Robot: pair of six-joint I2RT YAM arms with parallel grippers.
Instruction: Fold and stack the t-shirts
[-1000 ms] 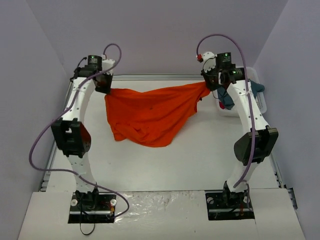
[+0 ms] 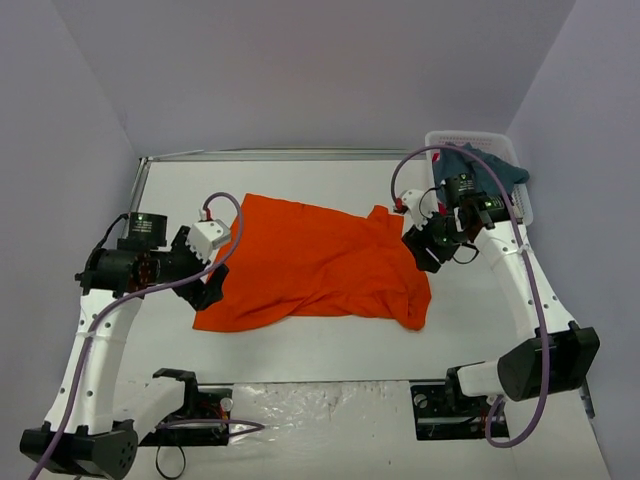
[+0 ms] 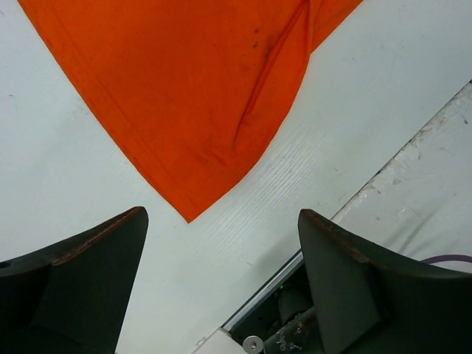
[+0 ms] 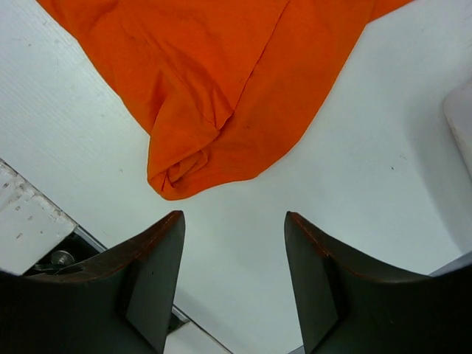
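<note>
An orange t-shirt (image 2: 310,262) lies spread on the white table, a few creases running across its front part. In the left wrist view, one pointed corner of the orange cloth (image 3: 184,110) reaches toward the gap of my left gripper, which is open and empty. My right gripper is open too, with a crumpled, partly turned-over corner of the shirt (image 4: 199,140) just beyond its fingers. From above, the left gripper (image 2: 212,296) is over the shirt's left edge and the right gripper (image 2: 430,266) by its right edge.
A white basket (image 2: 528,205) holding dark teal cloth (image 2: 480,165) stands at the back right, behind the right arm. Bare table (image 2: 320,350) lies in front of the shirt, and more behind it. Grey walls close in both sides.
Both grippers came forward from the back, the shirt's edge between them, and have let go. The shirt was stretched and lifted; now it lies flat, its near edge further forward.
</note>
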